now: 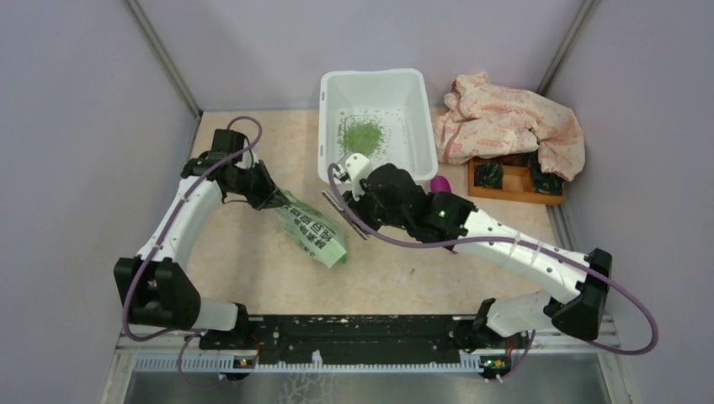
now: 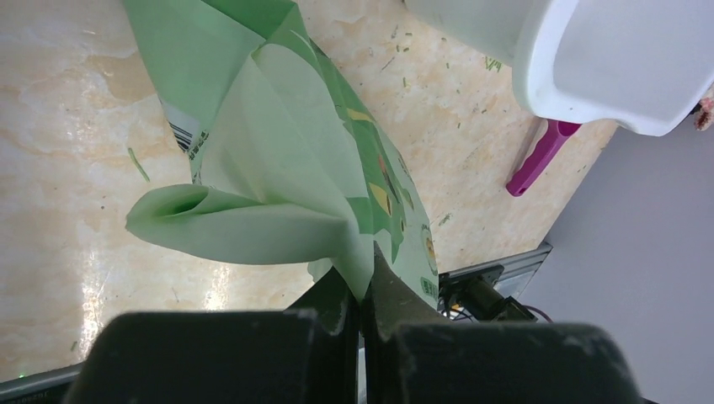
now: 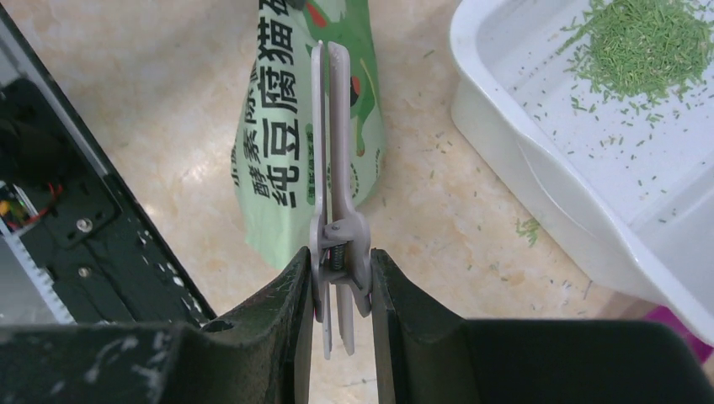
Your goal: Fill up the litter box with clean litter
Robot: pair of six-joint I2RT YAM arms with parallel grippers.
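Observation:
A green litter bag (image 1: 313, 231) with Chinese print lies on the table. My left gripper is shut on its gathered, folded end. My right gripper is shut on a grey plastic bag clip, held beside the bag with its long jaws pointing away from the gripper. The white litter box (image 1: 376, 84) stands at the back middle, with a patch of green pellets (image 1: 361, 135) on its floor.
A purple-handled tool (image 2: 543, 156) lies beside the box, partly under the right arm in the top view. A wooden tray (image 1: 514, 191) with black bags and a pink patterned cloth (image 1: 505, 118) are at back right.

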